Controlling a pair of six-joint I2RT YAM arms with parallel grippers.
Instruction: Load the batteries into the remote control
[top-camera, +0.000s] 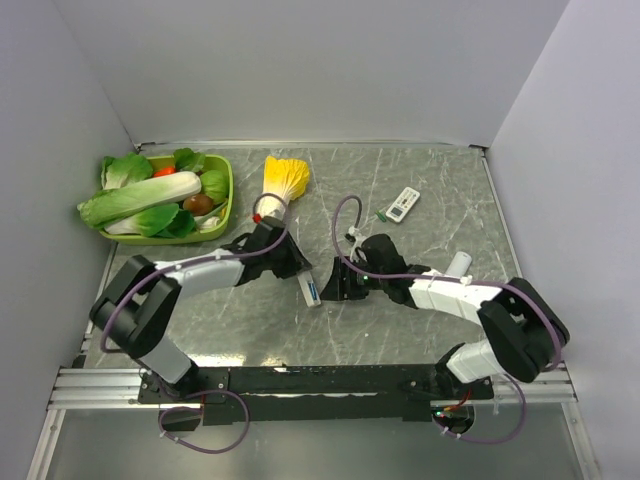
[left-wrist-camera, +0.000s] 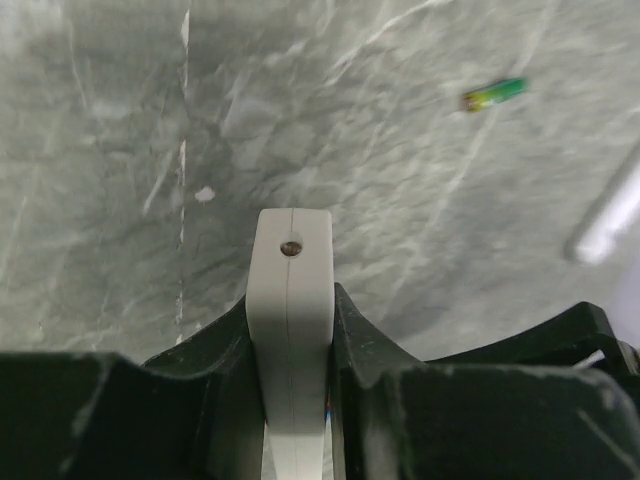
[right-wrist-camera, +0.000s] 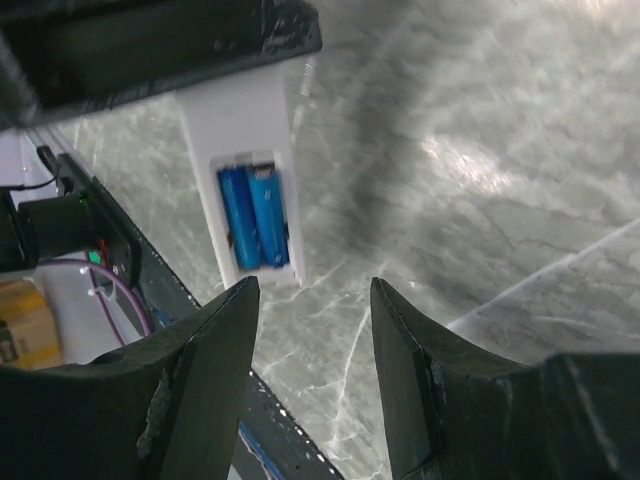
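Observation:
My left gripper (top-camera: 298, 264) is shut on the white remote (top-camera: 309, 290), held low over the grey table; in the left wrist view the remote's end (left-wrist-camera: 289, 250) sits between the fingers. In the right wrist view its open compartment holds two blue batteries (right-wrist-camera: 250, 215). My right gripper (top-camera: 338, 289) is just right of the remote, fingertips apart with nothing visible between them. A small green battery (left-wrist-camera: 494, 94) lies on the table in the left wrist view.
A green basket of vegetables (top-camera: 222, 215) is at the left, a yellow-leafed cabbage (top-camera: 283, 181) at the back, another remote (top-camera: 402, 203) at the back right, a white cylinder (top-camera: 459, 263) at the right. The front middle of the table is clear.

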